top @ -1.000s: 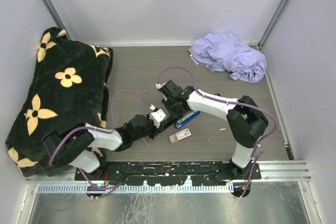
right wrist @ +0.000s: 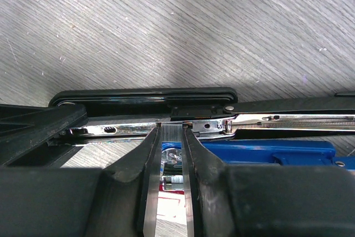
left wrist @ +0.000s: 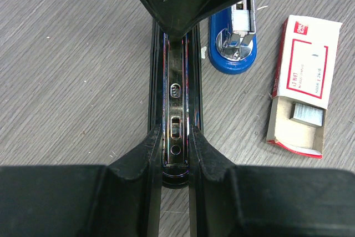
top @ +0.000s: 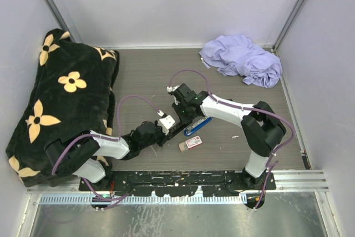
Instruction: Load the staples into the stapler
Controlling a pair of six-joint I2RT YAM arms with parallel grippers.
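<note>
A black stapler (right wrist: 144,98) lies opened out on the table, its metal magazine exposed. My left gripper is shut on the near end of that stapler (left wrist: 175,104). My right gripper is over the magazine, shut on a strip of staples (right wrist: 171,132) at the channel. In the top view both grippers meet over the stapler at the centre. An open cardboard staple box (left wrist: 305,65) lies to the right, with staples (left wrist: 307,114) in its tray.
A blue stapler (left wrist: 232,59) lies beside the black one. A dark flowered cushion (top: 61,109) fills the left side and a lilac cloth (top: 244,59) lies at the back right. The table (top: 144,70) is clear behind the grippers.
My right gripper has shifted very slightly to the right in the top view. The left arm looks unchanged.
</note>
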